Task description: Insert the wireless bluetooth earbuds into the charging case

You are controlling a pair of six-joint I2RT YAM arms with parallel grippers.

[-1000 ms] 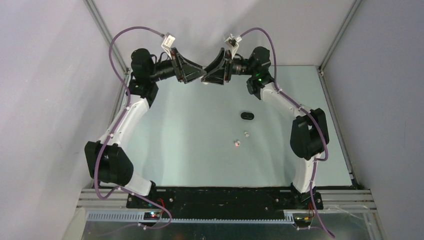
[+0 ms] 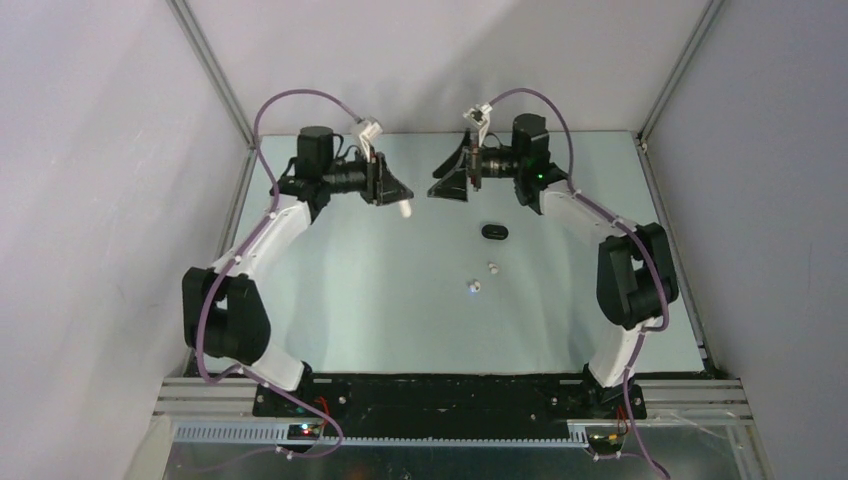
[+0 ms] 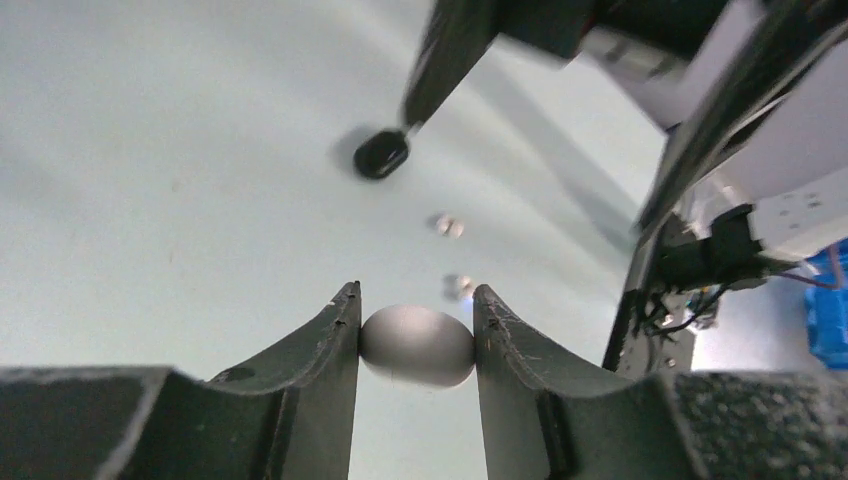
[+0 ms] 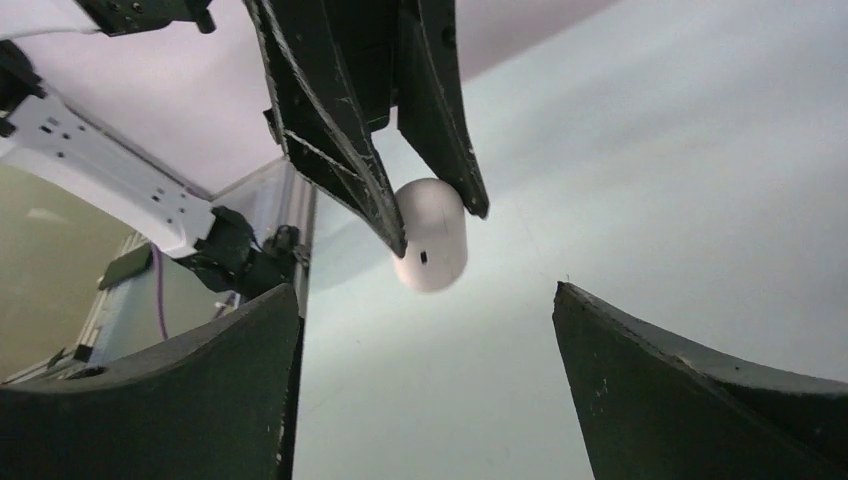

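Observation:
The white charging case [image 4: 432, 235] is pinched between the fingertips of my left gripper [image 2: 403, 196], which is shut on it above the table. Its rounded end faces the left wrist camera, and a small dark mark shows on its side in the right wrist view. The case's lid looks closed. Facing it from the right, my right gripper [image 2: 434, 182] is open and empty, its fingers [image 4: 650, 390] wide apart. Two small white earbuds, a nearer one [image 2: 474, 286] and a farther one [image 2: 493, 268], lie loose on the table, clear of both grippers.
A small black oval object [image 2: 495, 231] rests on the pale table [image 2: 380, 310] behind the earbuds, below the right arm. Bare table stretches to the left and front. Walls [image 2: 770, 200] stand on both sides and at the back.
Both grippers, previously close together around the case, have drawn apart. The left one has shifted frontward, carrying the case. The right one has moved a little right and down. The earbuds have stayed put.

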